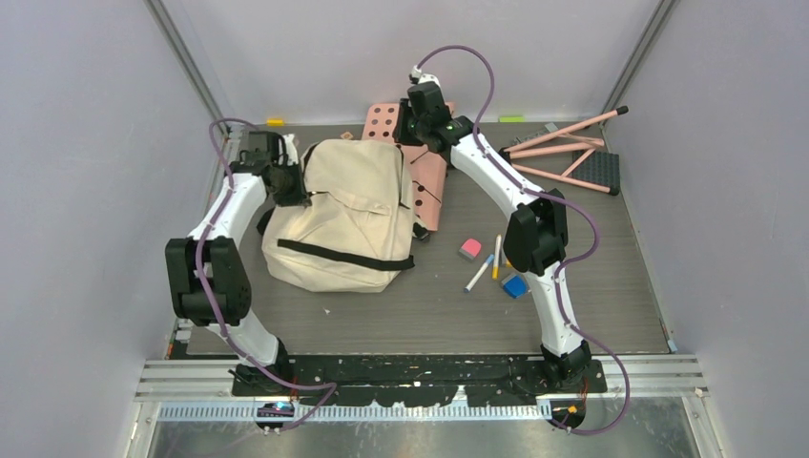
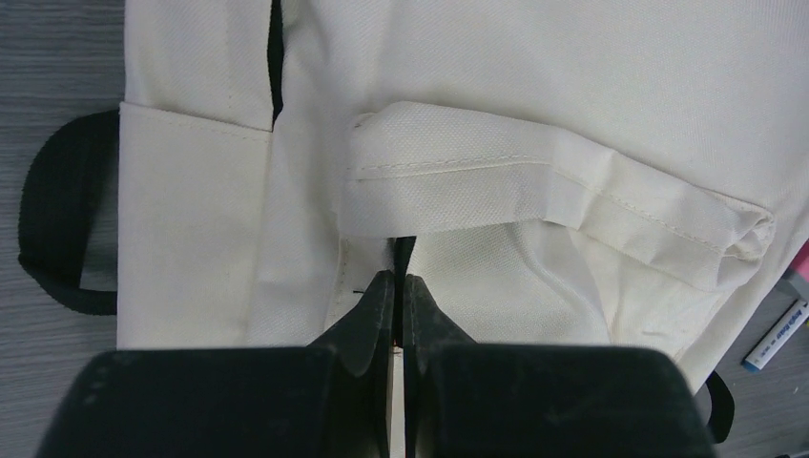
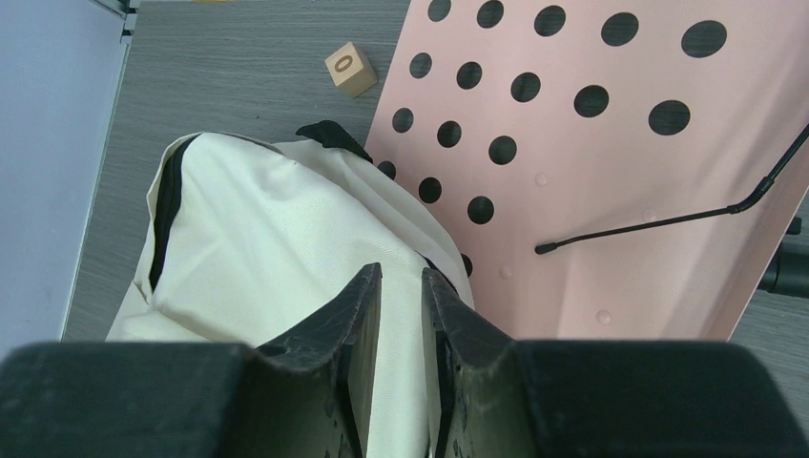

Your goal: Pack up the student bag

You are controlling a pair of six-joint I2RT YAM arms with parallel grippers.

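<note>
The cream bag (image 1: 334, 219) lies flat on the left half of the table, a black band across its front. At its left upper part my left gripper is shut on a thin black tab (image 2: 404, 250), just below the folded flap (image 2: 448, 172). My right gripper hangs above the bag's upper right edge, its fingers (image 3: 366, 305) part open with a narrow gap and bag cloth seen between them. On the table right of the bag are a pink block (image 1: 470, 249), a blue block (image 1: 514, 286), a blue-ended marker (image 1: 479, 274) and a yellow-ended marker (image 1: 497, 258).
A pink perforated panel (image 1: 427, 186) lies against the bag's right side. Behind the bag sits a small wooden block (image 3: 351, 70). Pink legs (image 1: 572, 127) and a black mesh piece (image 1: 599, 169) fill the far right corner. The table's right front is clear.
</note>
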